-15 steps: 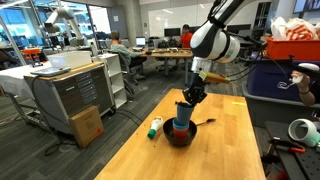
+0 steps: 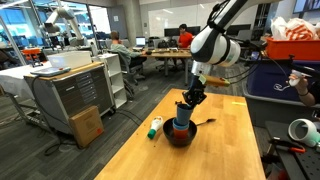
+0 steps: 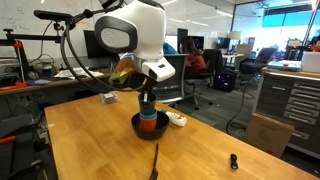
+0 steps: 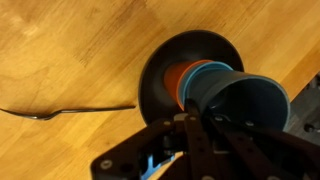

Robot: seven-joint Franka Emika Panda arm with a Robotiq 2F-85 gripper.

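Observation:
A dark blue-grey cup [image 4: 245, 105] is the topmost of a stack, its wide mouth toward the wrist camera. My gripper is shut on this cup's rim. Beneath it show a light blue cup [image 4: 203, 70] and an orange cup [image 4: 176, 76], apparently nested together. The stack stands in a black bowl [image 4: 157, 96] on the table; how deep the top cup sits in the others cannot be told. In exterior view 2 the light blue cup [image 3: 149, 114] stands out, with the orange below.
A fork [image 4: 70, 112] lies on the wooden table beside the bowl. Behind the bowl in exterior view 2 is a white bottle-like item [image 3: 172, 118] with green on it. A small black object [image 3: 233, 161] rests farther right. Much of the table's front is clear.

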